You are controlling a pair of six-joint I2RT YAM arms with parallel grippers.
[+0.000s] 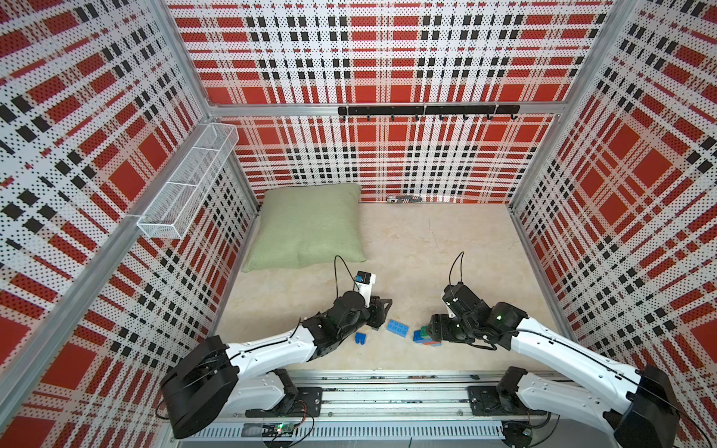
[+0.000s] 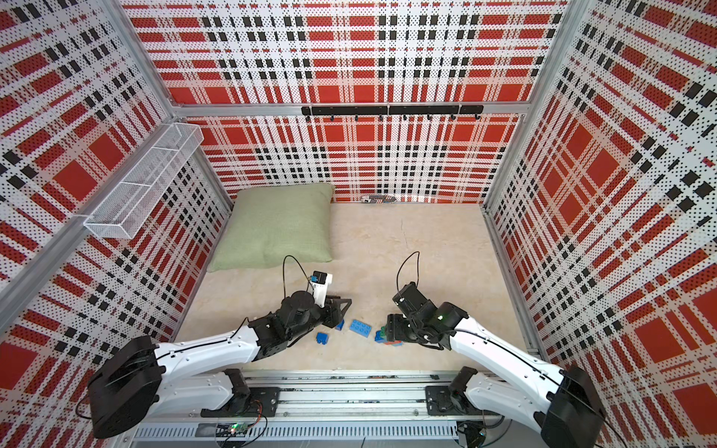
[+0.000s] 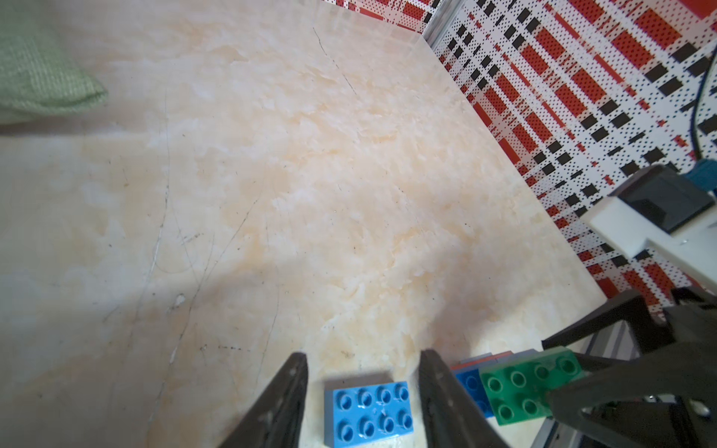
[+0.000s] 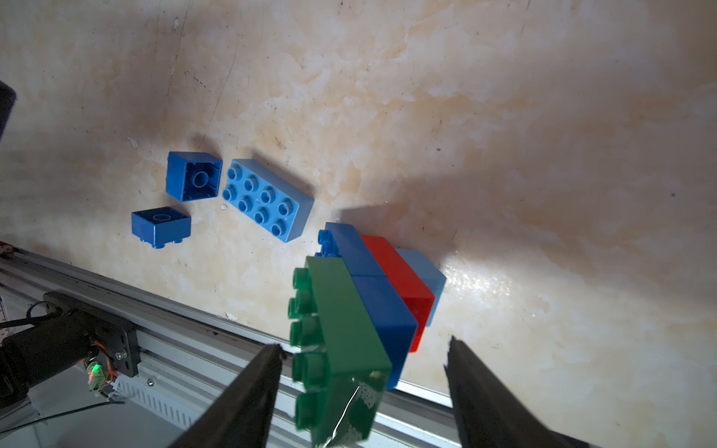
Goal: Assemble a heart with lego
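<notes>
A layered stack, with a green brick [image 4: 347, 321], dark blue bricks [image 4: 377, 302], a red brick [image 4: 399, 287] and a light blue brick [image 4: 427, 277], stands tipped on its side. My right gripper is open, its fingers apart on either side of the stack; contact is not clear. Left of the stack, a loose light blue brick [image 4: 267, 198] lies studs up. Two small dark blue bricks lie farther left, one showing its hollow underside [image 4: 193, 176], the other [image 4: 161, 226] studs down. My left gripper is open, empty, near the loose light blue brick [image 3: 369, 414].
A green cushion [image 1: 310, 224] occupies the back left of the table. The table's middle and right [image 1: 448, 246] are clear. Close to the bricks runs the front metal rail [image 4: 201, 321]. The two grippers are near each other.
</notes>
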